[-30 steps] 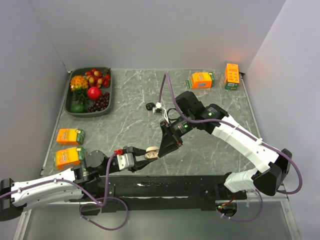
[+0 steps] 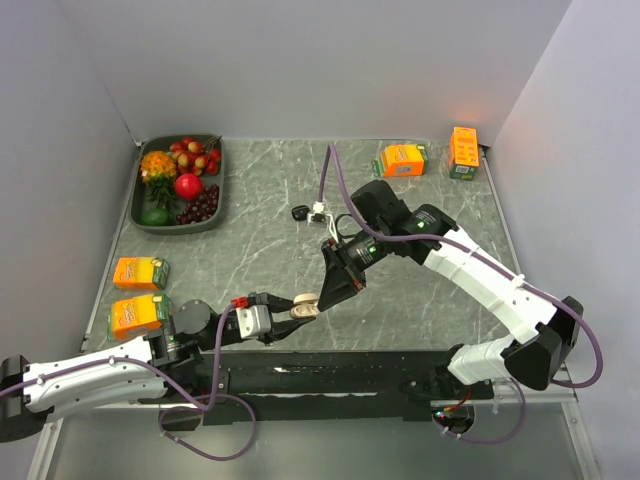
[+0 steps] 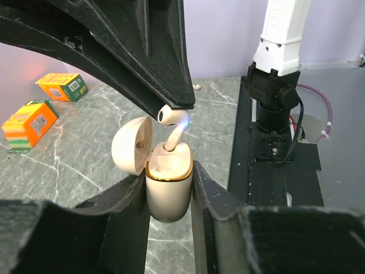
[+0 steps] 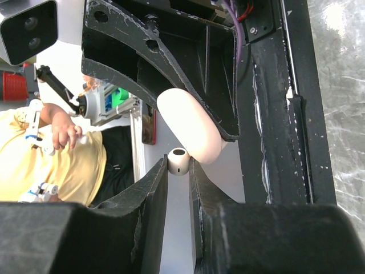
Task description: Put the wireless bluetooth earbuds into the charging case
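Note:
My left gripper [image 2: 294, 318] is shut on the cream charging case [image 3: 169, 191], which is upright with its lid [image 3: 130, 145] open. My right gripper [image 2: 331, 290] is directly above it, shut on a white earbud [image 3: 174, 128]; the earbud's stem reaches down to the case's opening, tilted, with a bluish glint near its head. In the right wrist view the earbud's tip [image 4: 178, 162] shows between the fingers, in front of the case. How deep the stem sits in the slot I cannot tell.
A fruit tray [image 2: 140, 219] stands at the back left. Orange boxes [image 2: 140, 272] lie at the left and back right. A small black object [image 2: 300, 213] lies mid-back. The middle of the marble table [image 2: 250, 260] is mostly clear.
My right gripper has shifted very slightly in the top view; the left gripper and case have shifted slightly to the right.

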